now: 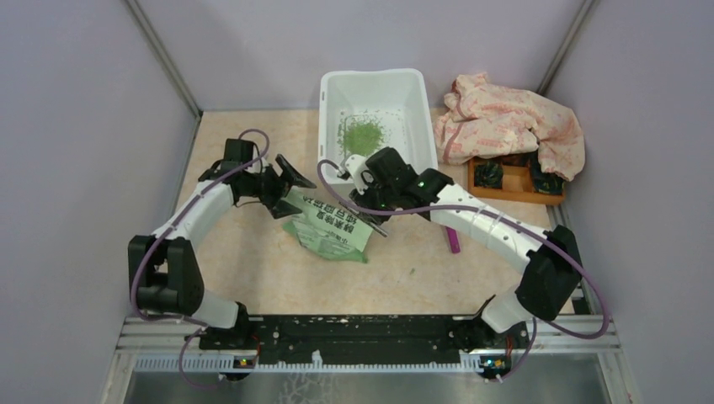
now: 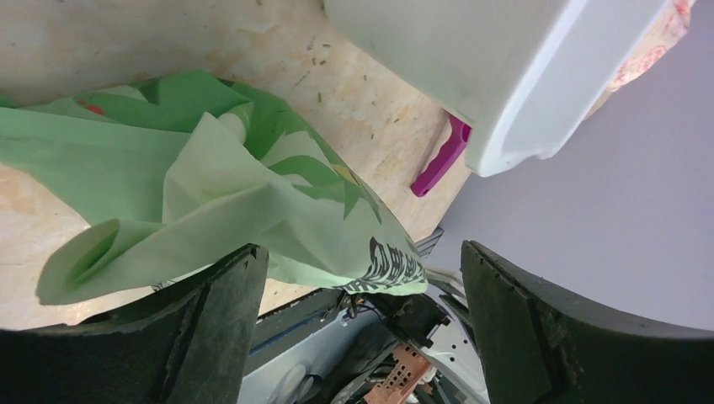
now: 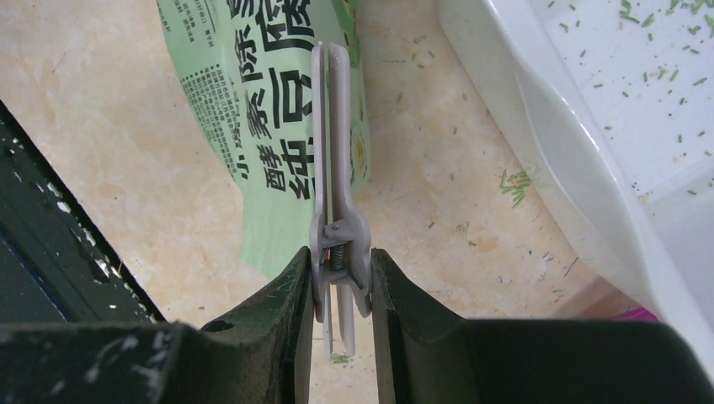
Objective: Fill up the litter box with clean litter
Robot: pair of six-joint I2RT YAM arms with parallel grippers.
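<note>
The white litter box (image 1: 412, 93) stands at the back centre, green pellets on its floor. A green printed litter bag (image 1: 328, 236) lies crumpled on the table in front of it. My left gripper is open over one end of the bag, whose folded edge rises between and beyond the fingertips. My right gripper is shut on a light grey plastic clip with a small metal spring, held over the printed part of the bag.
A pink-handled tool (image 1: 453, 240) lies right of the bag. At the back right, a patterned cloth (image 1: 514, 118) lies on a wooden tray (image 1: 514, 194) holding dark bags. Grey walls enclose the table; its front left is clear.
</note>
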